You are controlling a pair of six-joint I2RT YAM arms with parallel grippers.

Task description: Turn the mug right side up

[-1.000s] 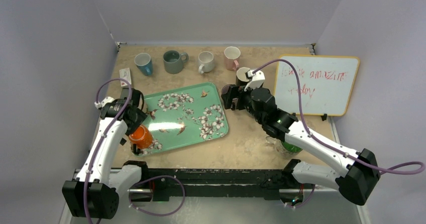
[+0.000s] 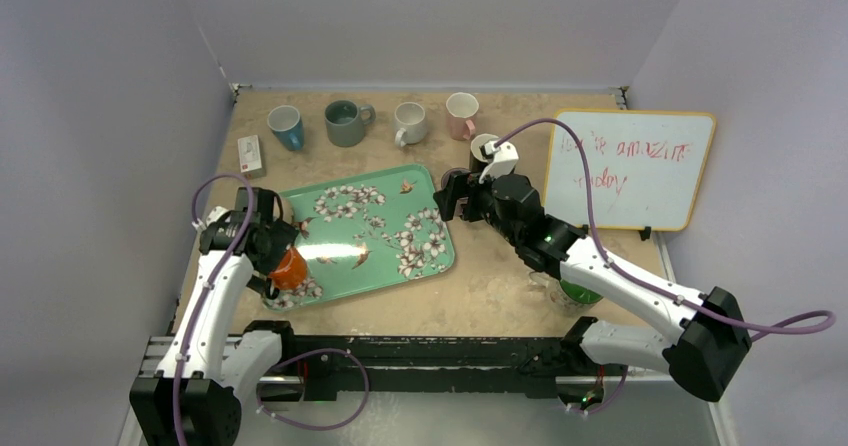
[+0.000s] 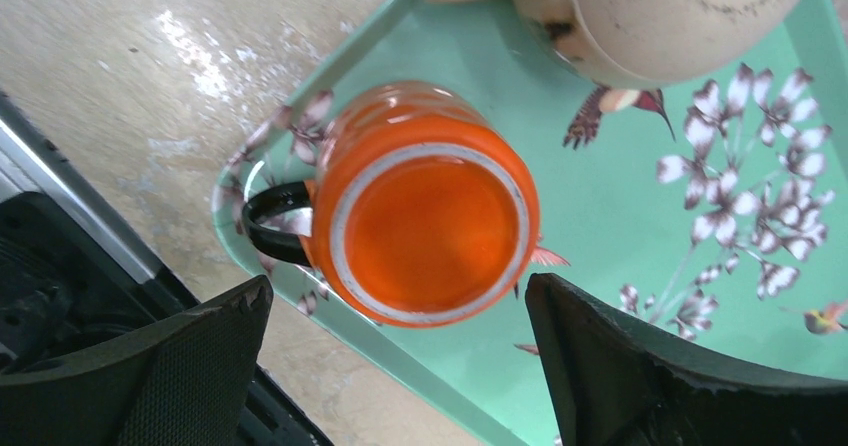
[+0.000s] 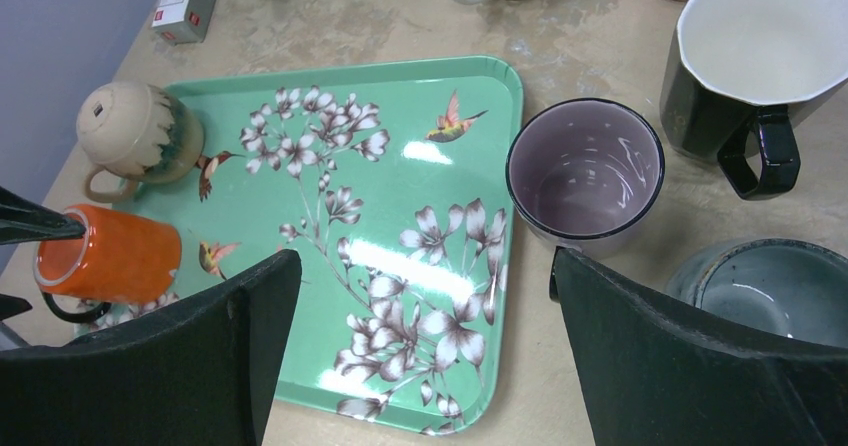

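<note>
An orange mug (image 3: pixel 430 231) with a black handle (image 3: pixel 275 223) stands upside down on the left front corner of the green tray (image 2: pixel 350 291). Its pale-ringed base faces up in the left wrist view. My left gripper (image 2: pixel 276 261) is open above the mug, with one finger (image 3: pixel 215 341) toward the handle side and the other finger (image 3: pixel 610 356) past its opposite side. Nothing is gripped there. My right gripper is also open and empty, over the tray's right side near a purple-lined mug (image 4: pixel 590 171).
Close behind the orange mug, a cream mug (image 4: pixel 145 131) sits bottom up on the tray. Several mugs, including a blue one (image 2: pixel 285 126) and a pink one (image 2: pixel 461 116), line the back. A whiteboard (image 2: pixel 630 166) occupies the right. The tray's middle is clear.
My left gripper has come forward and a little to the right, so it covers more of the orange mug's left side. The right arm has shifted only slightly.
</note>
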